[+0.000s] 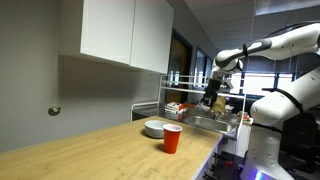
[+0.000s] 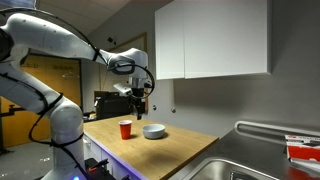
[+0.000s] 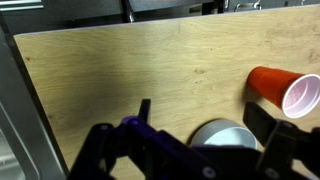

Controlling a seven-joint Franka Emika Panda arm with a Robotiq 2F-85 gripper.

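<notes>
A red cup stands upright on the wooden table, near its edge by the arm. Behind it sits a pale bowl. The second exterior view has the cup left of the bowl. My gripper is open over the table, its dark fingers spread apart with nothing between them. In the wrist view the cup lies to the right, and the bowl shows partly behind the gripper, its lower part hidden. The gripper hangs well above the tabletop, touching neither.
A sink adjoins the table, and a dish rack stands behind. White cabinets hang overhead. Much of the wooden tabletop is bare.
</notes>
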